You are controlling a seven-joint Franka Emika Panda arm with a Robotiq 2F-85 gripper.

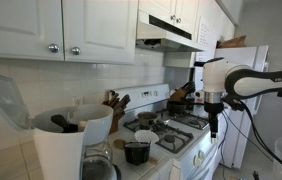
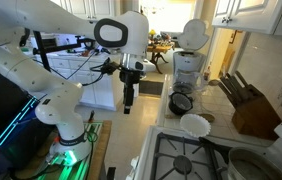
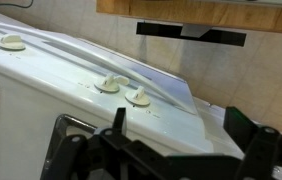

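My gripper hangs in front of the white stove, its fingers apart and nothing visible between them. Below it in the wrist view run the stove's front edge and its white control knobs [image 3: 137,97]. In exterior view 1 the arm reaches in from the right, with the gripper near the stove's front side. On the stovetop [image 1: 186,122] stand a metal pot [image 1: 146,138] and a pan. A dark filter basket [image 1: 136,153] stands on the counter beside the stove. A white paper coffee filter [image 2: 195,125] lies by the burners in exterior view 2.
A white coffee maker with a raised lid [image 1: 1,92] occupies the near counter. Behind stands a knife block [image 2: 247,110]. The range hood [image 1: 168,36] overhangs the stove. Tiled floor [image 3: 206,62] in front of the stove looks largely clear.
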